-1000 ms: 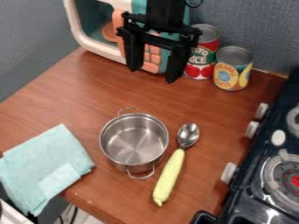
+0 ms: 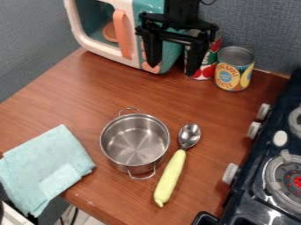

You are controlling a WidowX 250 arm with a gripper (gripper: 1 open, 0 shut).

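Note:
My black gripper (image 2: 172,61) hangs open at the back, in front of the toy microwave (image 2: 91,22) and beside a red can (image 2: 202,71), which it partly hides; nothing shows between its fingers. A steel pot (image 2: 135,139) stands on the wooden counter. Right of it lie a spoon (image 2: 189,136) and a yellow spoon-handle-like corn or vegetable (image 2: 170,178). A folded light-blue cloth (image 2: 45,164) lies at the left front.
A second can (image 2: 234,70) stands at the back right. A black stove (image 2: 268,176) with knobs fills the right side. The counter (image 2: 83,105) is clear at centre-left.
The gripper has shifted a little toward the right since about a second ago. The objects on the counter lie as before.

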